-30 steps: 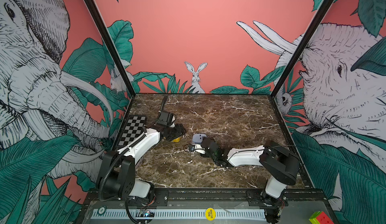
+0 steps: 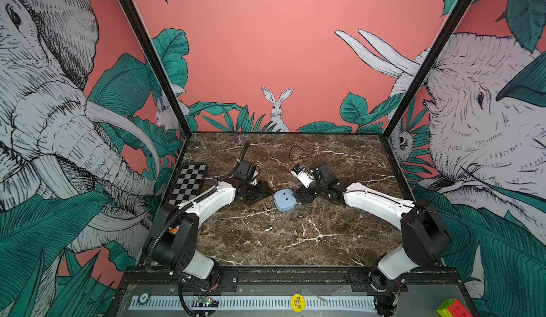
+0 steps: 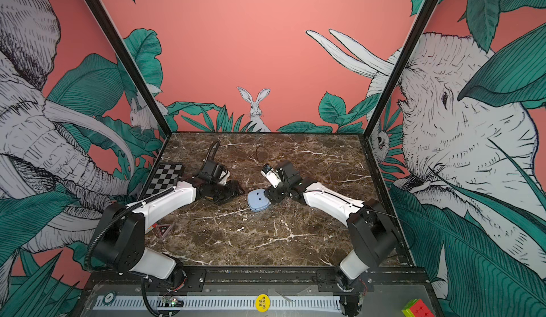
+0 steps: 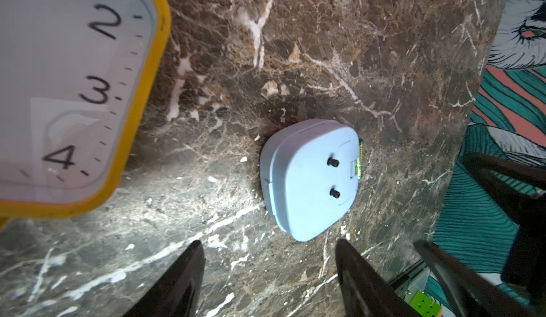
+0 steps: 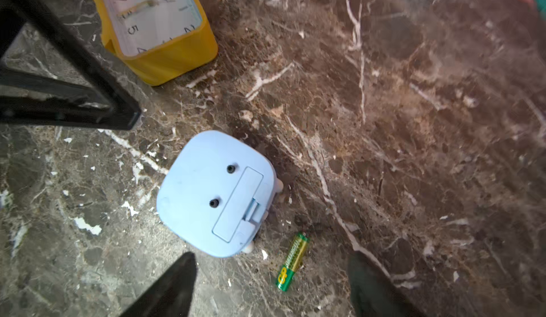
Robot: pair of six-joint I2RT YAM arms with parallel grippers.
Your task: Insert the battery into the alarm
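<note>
The light blue alarm (image 5: 196,186) lies face down on the table, its back with two black knobs and a closed battery cover (image 5: 237,204) showing in the right wrist view. Close beside its cover edge lies a green and gold battery (image 5: 293,261), loose on the marble. My right gripper is above the battery, its blurred fingers apart with nothing between them. From the other side my left gripper faces the alarm (image 4: 318,183), open and empty. Only a sliver of the battery (image 4: 359,158) shows past the alarm in the left wrist view.
A yellow clock lies left of the alarm, near my left arm, and fills the left of the left wrist view. A checkered board (image 2: 188,183) lies at the table's left edge. The far table (image 2: 341,152) is clear.
My right arm has swung away from the front of the alarm to its right side. The left arm has moved right, closer to the alarm, now covering the yellow clock from above.
</note>
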